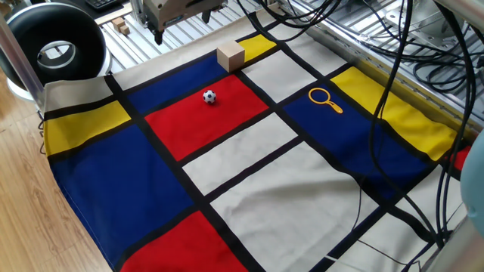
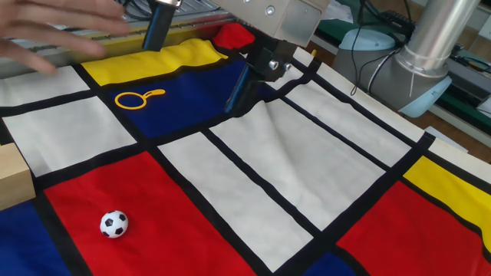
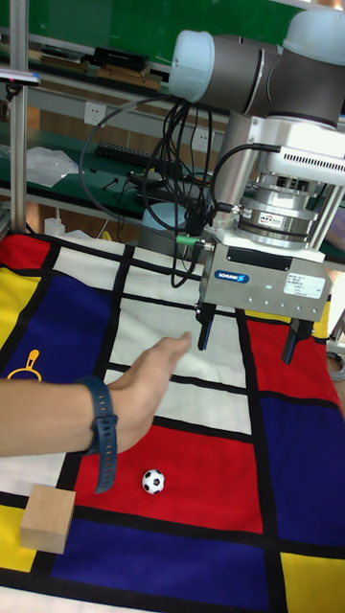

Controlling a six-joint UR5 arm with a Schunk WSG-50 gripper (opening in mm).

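My gripper (image 3: pixel 245 354) hangs above the cloth in exterior view 3, its two dark fingers spread well apart with nothing between them. Exterior view 2 shows the same open gripper (image 2: pixel 192 80) from another side. A small black-and-white ball (image 1: pixel 209 97) lies on a red patch of the cloth. Near the cloth's edge a plain wooden cube (image 1: pixel 231 56) rests by the blue and yellow patches. The yellow ring with a handle (image 1: pixel 325 100) lies flat on a blue patch. All three objects are apart from the gripper.
A person's hand (image 3: pixel 148 394) with a dark watch reaches over the cloth, close to one finger in exterior view 3. Black cables (image 1: pixel 378 113) hang across the right side of exterior view 1. The large white patches of the cloth (image 2: pixel 307 165) are bare.
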